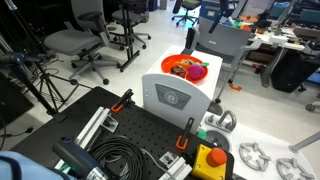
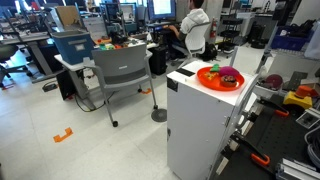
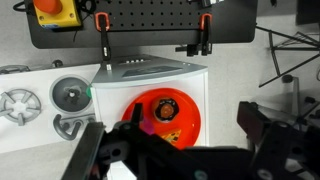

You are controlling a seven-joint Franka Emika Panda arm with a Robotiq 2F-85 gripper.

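Note:
In the wrist view my gripper stands open above a red plate (image 3: 188, 105), with its dark fingers spread to either side and nothing held between them. The plate carries a round brown item (image 3: 167, 106), an orange piece (image 3: 173, 136) and something purple (image 3: 148, 127), partly hidden by the gripper. In exterior view 2 the same plate (image 2: 204, 80) rests on top of a white cabinet, with the purple item (image 2: 229, 73) and a small green one (image 2: 214, 68) on it. Dark parts of the gripper (image 1: 214, 22) show above the plate in exterior view 1.
A white cabinet (image 2: 198, 115) bears the plate beside a black perforated board (image 1: 148, 133). A small sink (image 3: 70, 95), a stove burner (image 3: 20, 106) and a yellow box with a red button (image 3: 62, 12) lie near. A grey chair (image 2: 124, 73) stands behind.

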